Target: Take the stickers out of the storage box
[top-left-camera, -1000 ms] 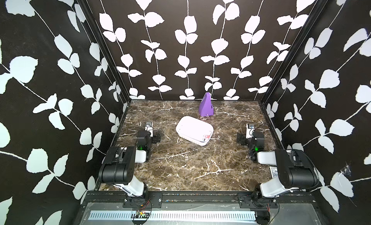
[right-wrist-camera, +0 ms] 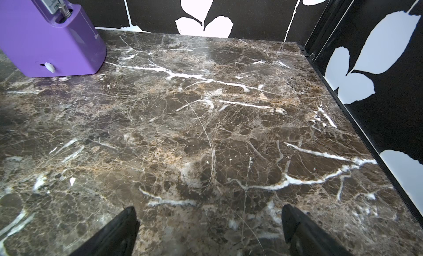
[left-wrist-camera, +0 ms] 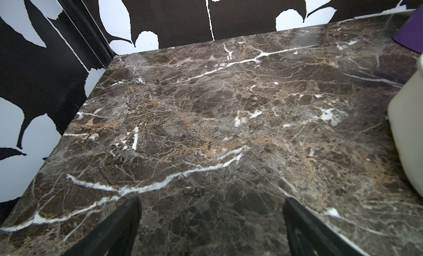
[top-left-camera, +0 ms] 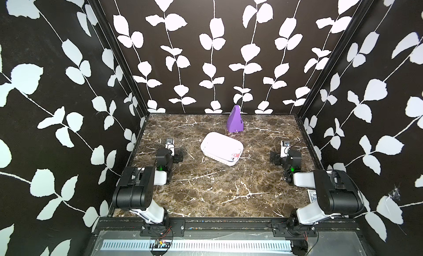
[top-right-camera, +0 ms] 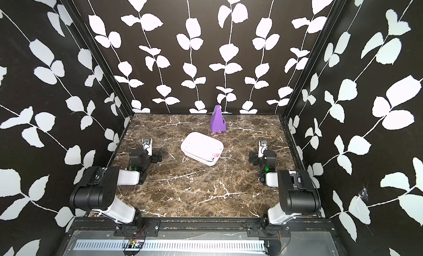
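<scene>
A white rounded storage box (top-left-camera: pixel 220 146) rests in the middle of the marble table, with a small red printed patch at its front right; whether stickers lie inside cannot be told. Its curved side (left-wrist-camera: pixel 407 128) shows at the right edge of the left wrist view. My left gripper is low over the table to the box's left, open and empty. My right gripper is to the box's right, also open with nothing between its fingers.
A purple metronome (top-right-camera: pixel 217 121) stands behind the box near the back wall. The marble table (top-left-camera: pixel 220 190) is clear in front of the box and toward both back corners. Patterned walls enclose the back and sides.
</scene>
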